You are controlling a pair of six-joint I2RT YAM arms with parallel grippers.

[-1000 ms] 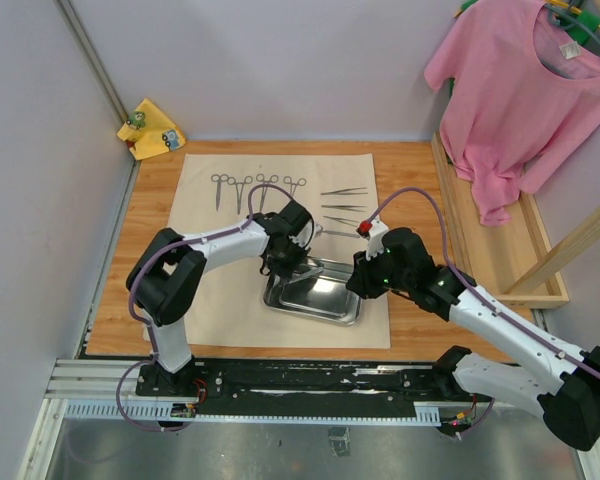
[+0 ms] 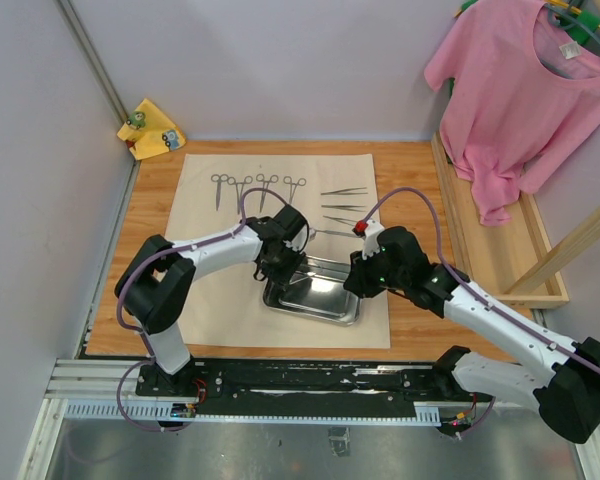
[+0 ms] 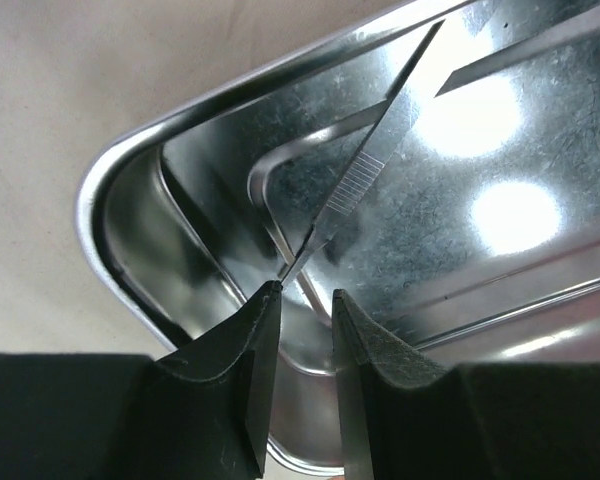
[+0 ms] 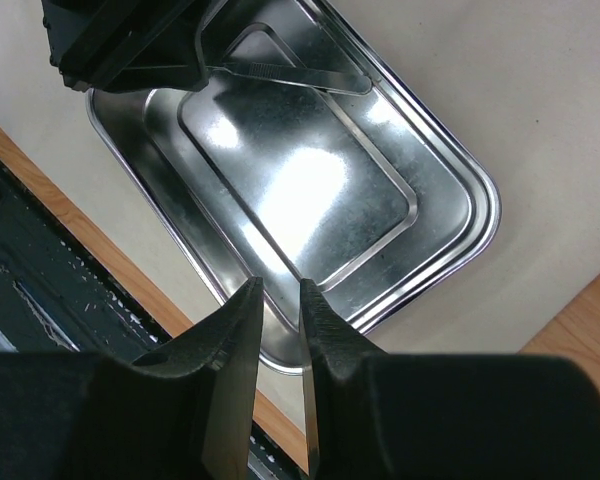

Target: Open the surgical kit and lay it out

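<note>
A steel tray [image 2: 320, 297] lies on the cream cloth [image 2: 220, 310], one flat metal instrument [image 3: 368, 165] with a ridged grip lying in it. My left gripper is low over the tray at that instrument's narrow end, its fingers slightly apart; whether they touch it is unclear. My right gripper is over the tray's right side, fingertips close together; nothing shows clearly between them. Scissor-like clamps [image 2: 218, 188] stand in a row at the cloth's upper left, with several straight instruments [image 2: 343, 191] laid out at upper right.
A wooden frame [image 2: 528, 280] with a pink shirt [image 2: 510, 110] stands on the right. A yellow printed cloth [image 2: 150, 128] lies at the back left. The cloth left of the tray is clear.
The left arm has shifted slightly left over the tray, and the instrument beneath it now sits further left. The right arm looks unchanged.
</note>
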